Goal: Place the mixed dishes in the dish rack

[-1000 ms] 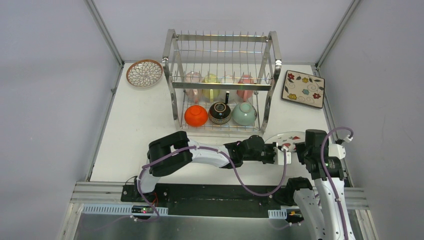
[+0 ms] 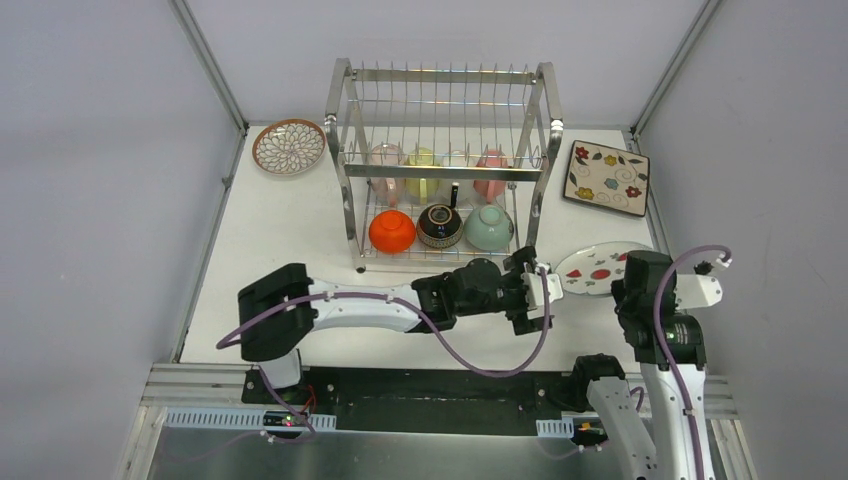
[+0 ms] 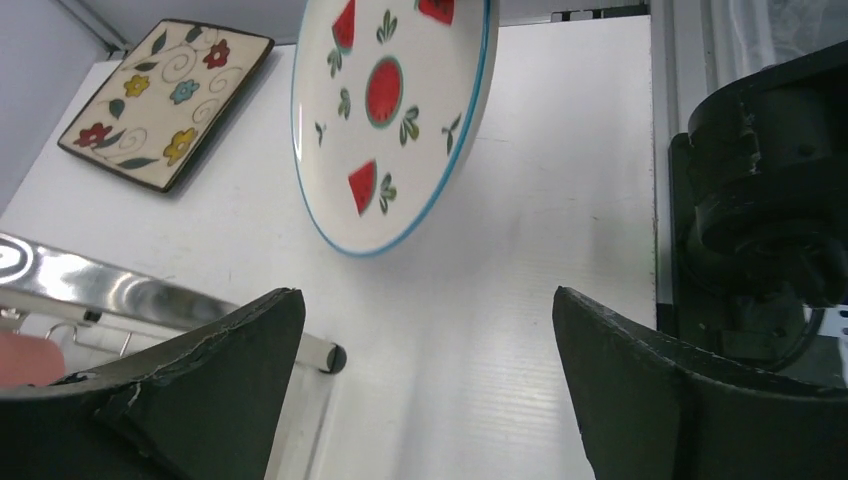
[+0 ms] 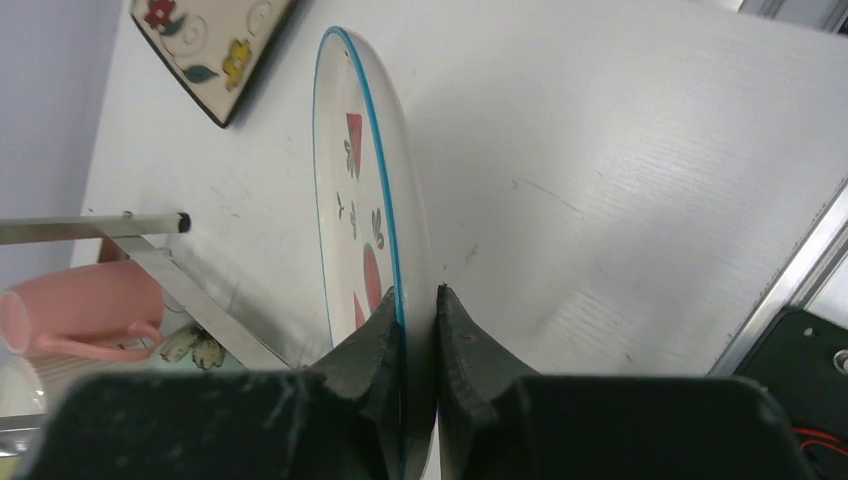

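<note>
My right gripper is shut on the rim of an oval white plate with red fruit pattern and blue edge, held tilted up right of the rack. My left gripper stands open and empty, facing that plate from a short distance. The rack holds pink, yellow and clear mugs behind orange, black and mint bowls.
A square floral plate lies at the back right, a round patterned plate at the back left. The table left of the rack is clear except for the round patterned plate.
My left gripper has moved leftward and a little up in the top view, away from the oval plate. My right gripper has shifted right and slightly up, carrying the plate.
</note>
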